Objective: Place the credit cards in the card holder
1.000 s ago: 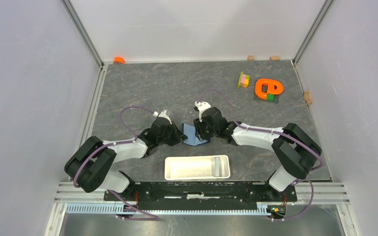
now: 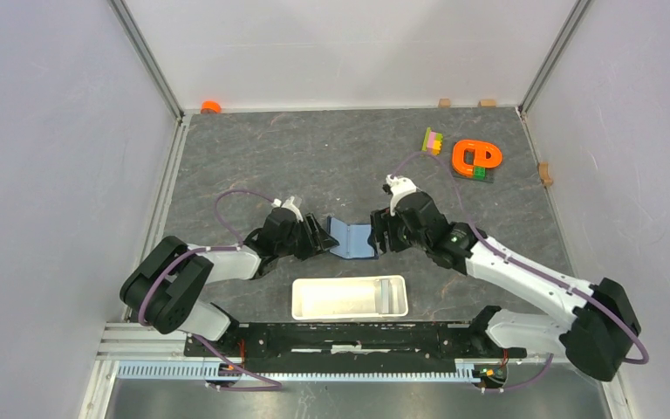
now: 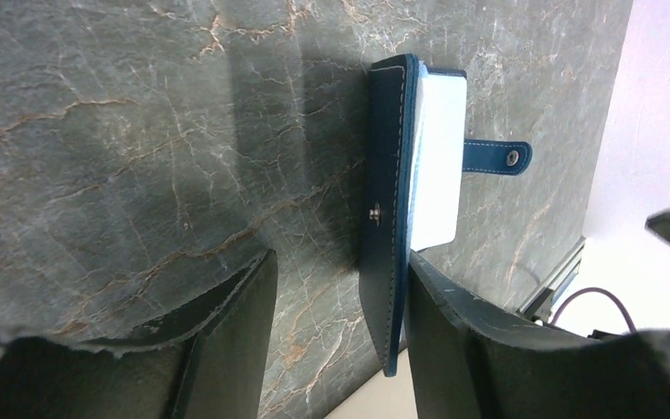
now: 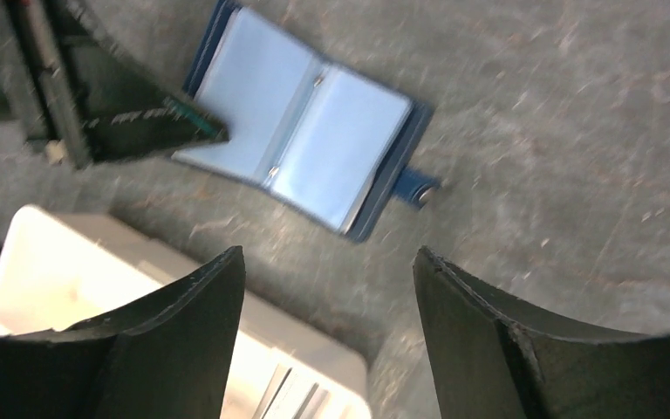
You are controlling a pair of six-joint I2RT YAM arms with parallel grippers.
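The dark blue card holder [image 2: 359, 240] lies unfolded on the table, its light blue inner pages facing up. In the right wrist view, the open holder [image 4: 336, 144] shows a strap with a snap on its right side. My left gripper is open; the holder's left cover [image 3: 391, 183] rises tilted between its fingers, close against the right one. My right gripper stands open and empty above the table, near the holder's right edge in the top view. A flat greyish piece [image 2: 385, 297], possibly a card, is in the tray's right end.
In front of the holder sits a cream tray [image 2: 336, 298], otherwise bare. Toward the back right are an orange letter-shaped toy [image 2: 476, 158] and a small block toy [image 2: 432, 141]. Behind the holder the grey table is clear.
My right gripper has moved right and opened away from the holder, whose right half now lies uncovered. The left arm has barely shifted; the holder's left cover looks more raised.
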